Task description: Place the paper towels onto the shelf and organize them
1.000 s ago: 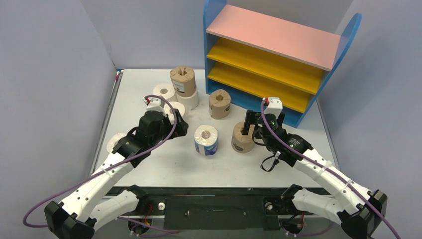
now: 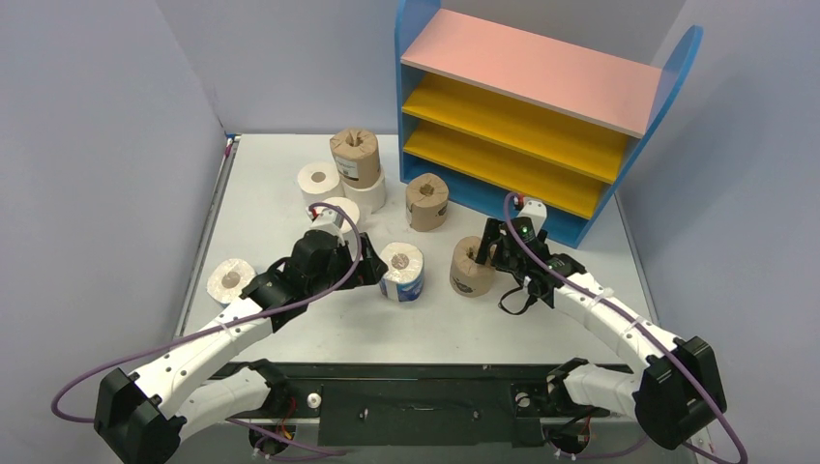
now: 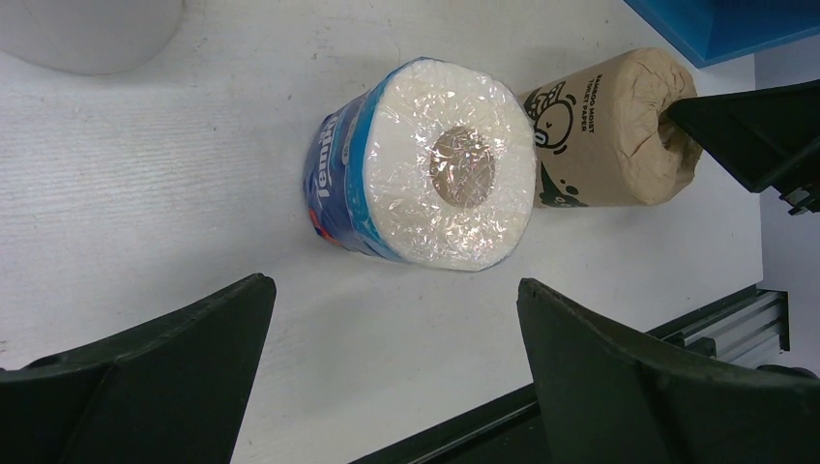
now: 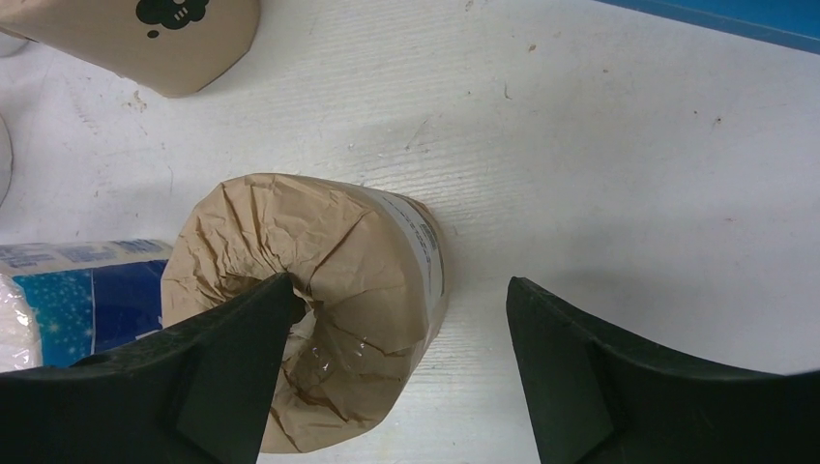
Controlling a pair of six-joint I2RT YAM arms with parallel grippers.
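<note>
A brown-wrapped roll (image 2: 471, 271) stands upright on the table, right of a blue-labelled white roll (image 2: 401, 273). My right gripper is open with this brown roll's side wall between its fingers: one fingertip (image 4: 278, 295) at the core hole, the other outside and clear of the paper. My left gripper stands open beside the blue-labelled roll (image 3: 445, 164), nothing between its fingers. Behind these stands another brown roll (image 2: 426, 203). The shelf (image 2: 527, 116), with a pink top and yellow boards, shows no rolls on its visible surfaces.
At the back left, a brown roll (image 2: 355, 157) sits on top of a white roll (image 2: 368, 196), with another white roll (image 2: 318, 181) beside it. One more white roll (image 2: 231, 279) stands near the left edge. Bare table lies along the front.
My left gripper has moved right and forward, closer to the blue-labelled roll. The right gripper has shifted slightly at the brown roll, its forearm swinging left. No roll has visibly moved.
</note>
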